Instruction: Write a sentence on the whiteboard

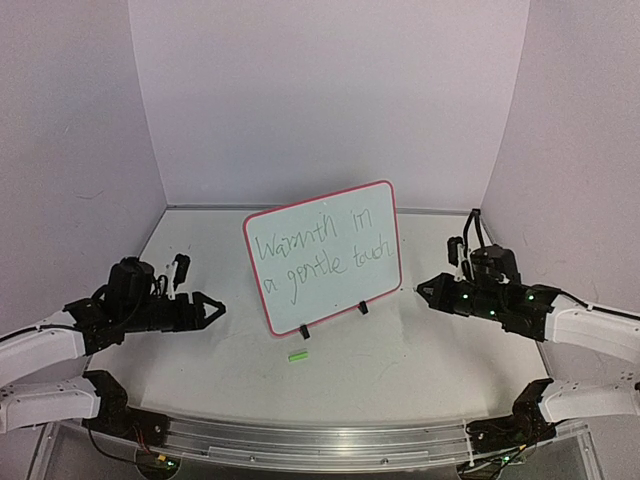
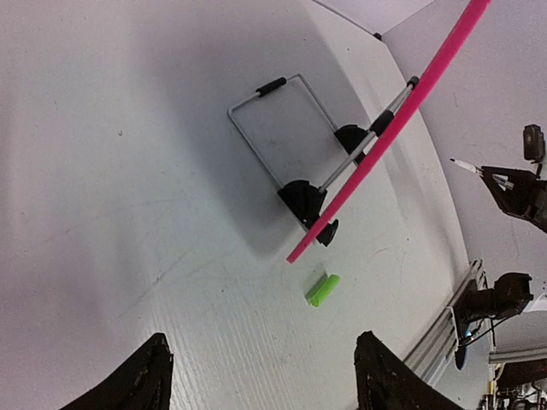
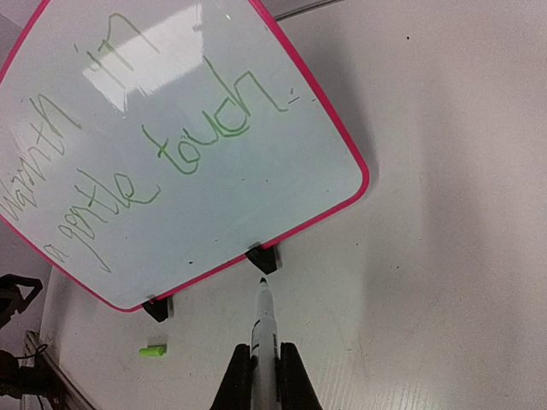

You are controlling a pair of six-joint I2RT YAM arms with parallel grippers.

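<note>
The pink-framed whiteboard leans on its stand mid-table, with "Warmth in a gentle touch" in green handwriting. Right of the board, my right gripper is shut on a white marker, its dark uncapped tip pointing toward the board's lower edge in the right wrist view, apart from the writing surface. My left gripper stands open left of the board, nothing between its spread fingers. A green cap lies on the table in front of the board.
Black stand feet stick out under the board's lower edge. The wire stand props it from behind. Bare table lies in front and at both sides; a metal rail runs along the near edge.
</note>
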